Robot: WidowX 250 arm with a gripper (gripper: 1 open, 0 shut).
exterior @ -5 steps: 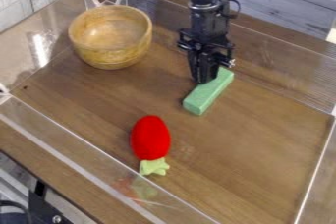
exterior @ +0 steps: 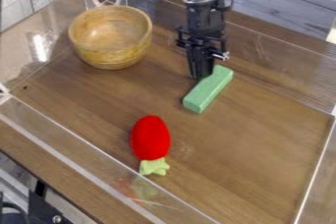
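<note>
The black gripper (exterior: 201,70) points down at the upper middle of the camera view, its tip at the upper left end of a green block (exterior: 207,88) that lies on the wooden table. The fingers look close together; whether anything is between them is hard to see. A tan wooden bowl (exterior: 110,36) stands to the left of the gripper. A red toy strawberry (exterior: 149,139) with pale green leaves lies in the lower middle.
Clear low walls edge the wooden table (exterior: 250,169). The right half and the middle left of the table are free.
The gripper and arm have shifted very slightly. The bowl, green block and strawberry look unmoved.
</note>
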